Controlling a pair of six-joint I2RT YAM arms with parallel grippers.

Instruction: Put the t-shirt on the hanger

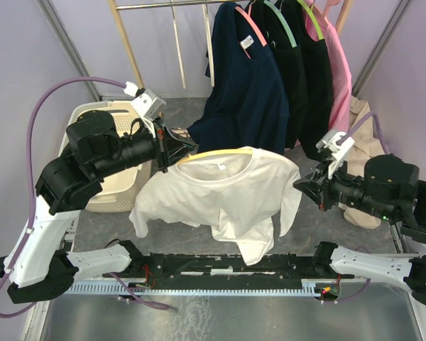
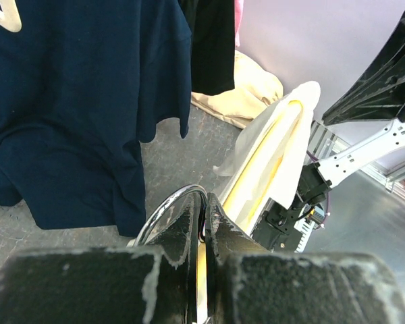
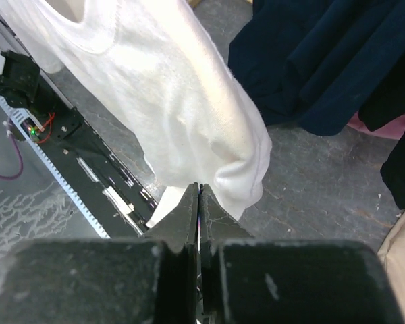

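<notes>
The white T-shirt (image 1: 220, 188) hangs over a yellow hanger (image 1: 231, 152), draping down on both sides. My left gripper (image 1: 188, 150) is shut on this hanger near its hook; the metal hook (image 2: 163, 210) curves up beside the fingers in the left wrist view. Out past the shirt's right sleeve (image 1: 290, 199), my right gripper (image 1: 321, 206) is shut with nothing between its fingers. In the right wrist view the sleeve (image 3: 239, 145) hangs beyond the closed fingertips (image 3: 209, 209), outside them. The hanger's right arm (image 2: 273, 142) shows inside the shirt's shoulder.
Behind, a rail (image 1: 163, 6) carries a navy shirt (image 1: 241, 92), black garments (image 1: 312, 85), a pink one (image 1: 339, 71) and bare hangers (image 1: 177, 50). A cream basket (image 1: 121, 185) stands at left. Beige cloth (image 1: 362, 213) lies at right. Open floor separates the sleeve from that cloth.
</notes>
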